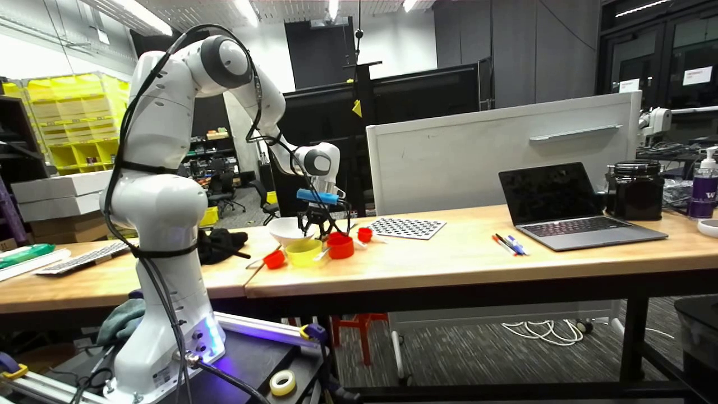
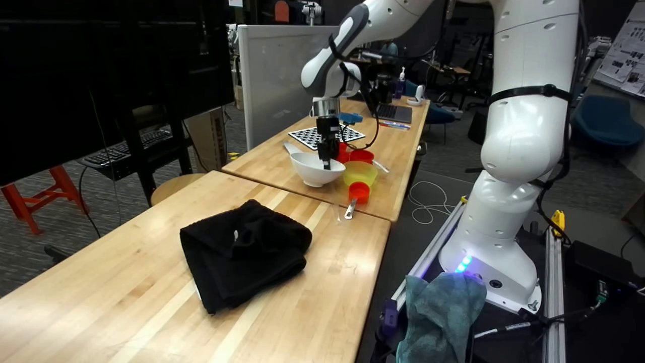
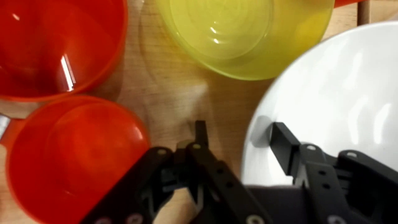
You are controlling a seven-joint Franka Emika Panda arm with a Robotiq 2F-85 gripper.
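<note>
In the wrist view, the white bowl (image 3: 347,82) fills the right side, its rim passing between the fingers of my gripper. The fingers stand apart: one finger (image 3: 284,145) is over the inside of the bowl, the other outside it beside a red cup (image 3: 74,156). A clear gap separates that outer finger from the rim. Above lie a yellow bowl (image 3: 238,41) and a larger red cup (image 3: 56,44). From the side, the white bowl (image 2: 315,169) stands upright on the table, my gripper (image 2: 327,158) at its edge.
A small red cup with a handle (image 2: 358,191) sits in front of the yellow bowl. Beyond the cluster lies a checkered board (image 1: 408,228); pens (image 1: 509,244) and a laptop (image 1: 592,225) are further right. A black cloth (image 2: 248,248) covers part of the nearer table. Bare tabletop separates board and pens.
</note>
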